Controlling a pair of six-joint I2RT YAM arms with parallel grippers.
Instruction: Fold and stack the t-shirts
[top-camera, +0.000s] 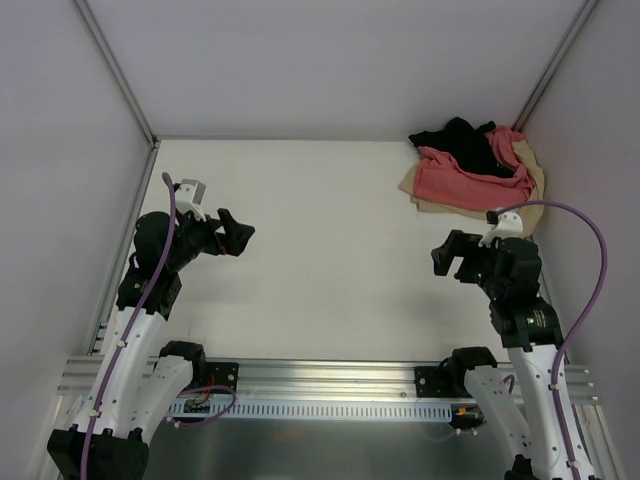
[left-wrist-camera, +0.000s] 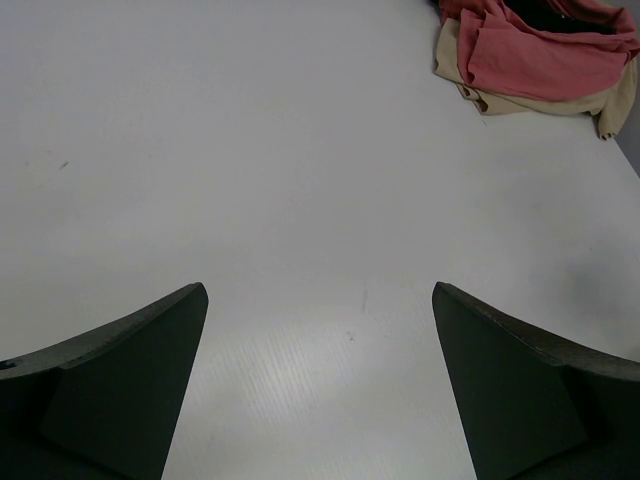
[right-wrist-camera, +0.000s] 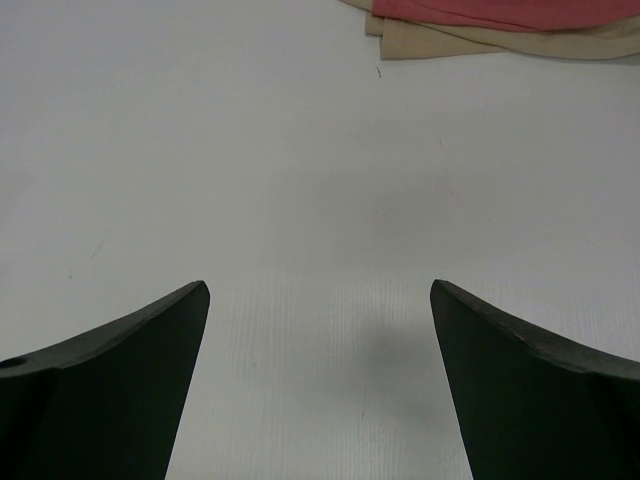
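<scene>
A loose heap of shirts lies in the far right corner of the table. On top is a crumpled black shirt (top-camera: 462, 147), resting on a red shirt (top-camera: 470, 186), and a tan shirt (top-camera: 538, 175) spreads out underneath. The left wrist view catches the red shirt (left-wrist-camera: 540, 62) over the tan shirt (left-wrist-camera: 500, 104) at its top right; the right wrist view has only their near edges. My left gripper (top-camera: 240, 235) is open above the left side of the table, nothing between its fingers. Open and empty too, my right gripper (top-camera: 448, 262) hovers at the right, nearer me than the heap.
The white table (top-camera: 320, 250) is bare across its middle and left. Walls enclose it at the back and both sides. A metal rail (top-camera: 325, 375) runs along the front edge. A purple cable (top-camera: 598, 260) arcs outward from the right arm.
</scene>
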